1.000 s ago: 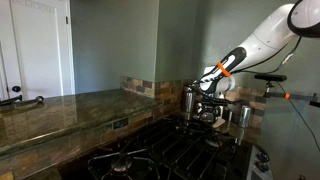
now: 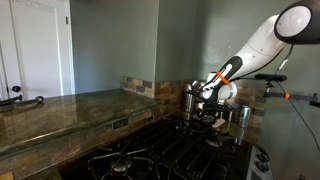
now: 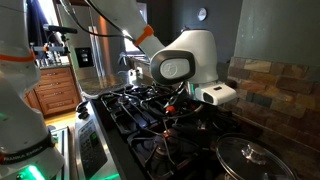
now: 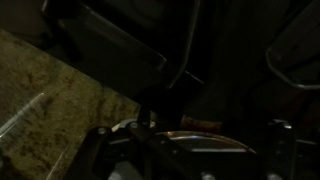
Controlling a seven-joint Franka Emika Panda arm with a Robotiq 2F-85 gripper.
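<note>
My gripper (image 2: 208, 108) is low over the far right part of the black stove (image 2: 170, 142) in exterior view 1. The arm's own white body hides most of it in exterior view 2. In the dark wrist view, the gripper shows at the bottom edge, its two sides apart. Between them is a curved, shiny rim (image 4: 205, 136) with a paler surface under it. Whether the fingers touch this rimmed thing is too dark to tell.
A lidded pan (image 3: 255, 158) occupies the near right of the stove in exterior view 2. Metal canisters (image 2: 190, 101) stand near the tiled wall. The long stone counter (image 2: 75, 115) is largely bare.
The arm has come down slightly, and its orange-banded wrist sits a little lower in exterior view 1. The stove and counter look the same.
</note>
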